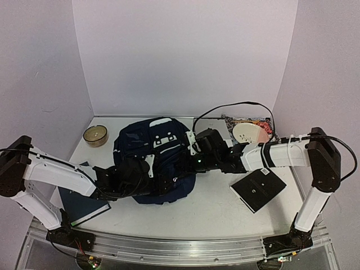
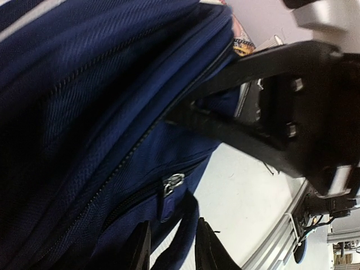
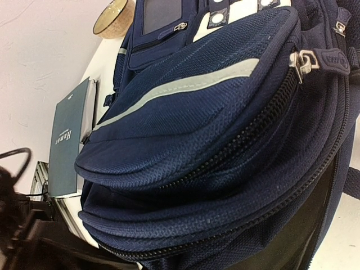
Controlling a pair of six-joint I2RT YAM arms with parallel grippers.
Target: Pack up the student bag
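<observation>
A navy student bag [image 1: 149, 138] lies in the middle of the table, partly covered by both grippers in the top view. Its zip puller [image 2: 173, 181] hangs near the lower side in the left wrist view. My left gripper is open at the bag's lower edge, with a fold of fabric between its parted fingers. The right gripper reaches the bag's right side; its two fingers lie against the fabric, but whether they pinch it is unclear. In the right wrist view, a zipped compartment gapes, dark inside.
A dark teal book [image 3: 67, 135] lies left of the bag. On the right are a black book [image 1: 259, 188] and a pale plate [image 1: 250, 133] over a patterned item. A brown bowl [image 1: 95, 135] stands at the back left. The front middle strip is clear.
</observation>
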